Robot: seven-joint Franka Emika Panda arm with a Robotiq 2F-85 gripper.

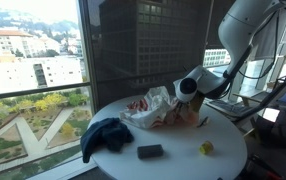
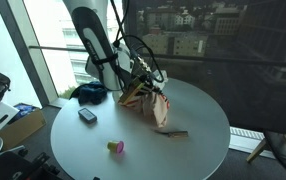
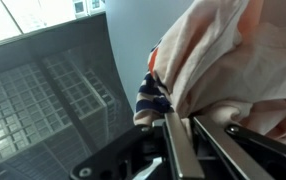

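A pale, pinkish cloth [image 3: 218,70] is bunched in my gripper, which is shut on it. From the second exterior view, the cloth [image 2: 158,110] hangs down toward the tabletop from the gripper [image 2: 146,86]. Seen in the first exterior view, the gripper [image 1: 188,98] is over the back part of the round table, right beside a white and red crumpled bag [image 1: 148,105]. Where the cloth ends and the bag begins is hard to tell there. The wrist view shows a dark striped patch [image 3: 155,95] beside the fingers.
On the white round table [image 1: 178,168] lie a dark blue garment [image 1: 105,135] at the left, a grey block [image 1: 150,151] at the front and a small yellow cup [image 1: 206,148] at the right. A flat dark object [image 2: 173,134] rests near the cloth. The front of the table is mostly clear.
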